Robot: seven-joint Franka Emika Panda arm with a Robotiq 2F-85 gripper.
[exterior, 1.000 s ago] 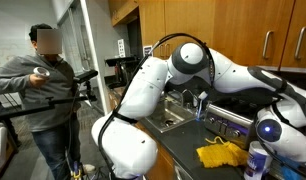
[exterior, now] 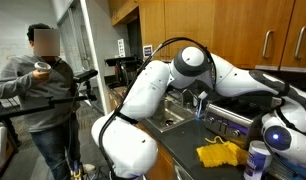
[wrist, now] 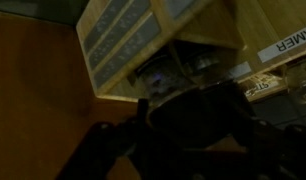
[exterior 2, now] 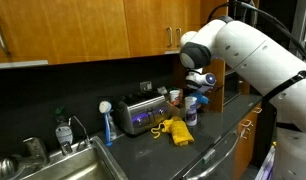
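My gripper faces a wooden organizer [wrist: 153, 38] in the wrist view. Its dark fingers merge with a dark shape between them, and how far apart they stand is unclear. Inside the organizer's opening sit several small roundish items [wrist: 163, 78], too dim to name. In exterior view 1 the white wrist of the arm [exterior: 285, 135] is low at the right edge, behind a white canister [exterior: 258, 158]; the fingertips are hidden there.
A yellow cloth [exterior: 221, 152] lies on the dark counter [exterior: 183, 143]. Behind it stands a toaster [exterior 2: 143, 115], with the sink [exterior 2: 78, 160] farther left. Wooden cabinets [exterior 2: 103, 30] hang above. The counter's front middle is clear.
The arm's wrist has shifted slightly to the right and turned a little in exterior view 1. Cloth and canister have stayed in place.
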